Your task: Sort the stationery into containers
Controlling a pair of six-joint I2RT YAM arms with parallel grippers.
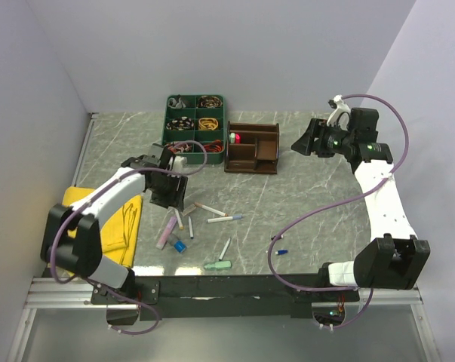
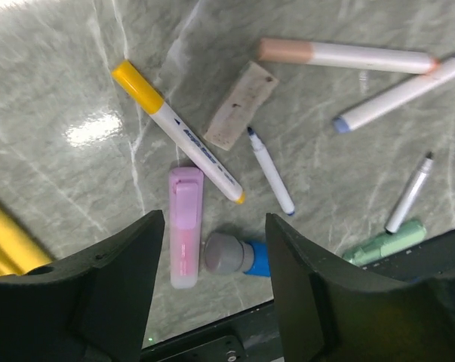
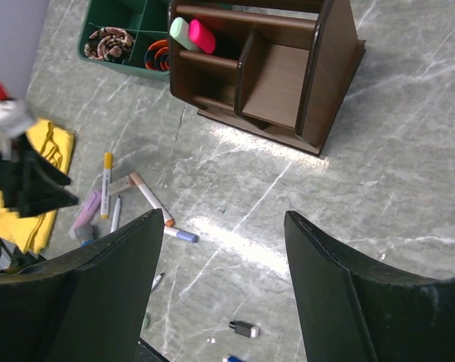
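Observation:
My left gripper is open above loose stationery: a yellow marker (image 2: 178, 132), beige eraser (image 2: 239, 105), pink highlighter (image 2: 185, 226), small pen (image 2: 271, 172), orange marker (image 2: 348, 56), blue marker (image 2: 399, 94), grey-and-blue cylinder (image 2: 227, 253) and green highlighter (image 2: 384, 243). A wooden organizer (image 1: 265, 166) at the back holds green and pink items (image 3: 201, 36). Beside it is a green divided box (image 1: 194, 158) with coiled things. My right gripper is open, high at the right, over bare table.
A folded yellow cloth (image 1: 114, 249) lies at the front left. Two small items (image 1: 281, 251) lie at the front right. The middle and right of the marble table are largely clear. Walls bound both sides.

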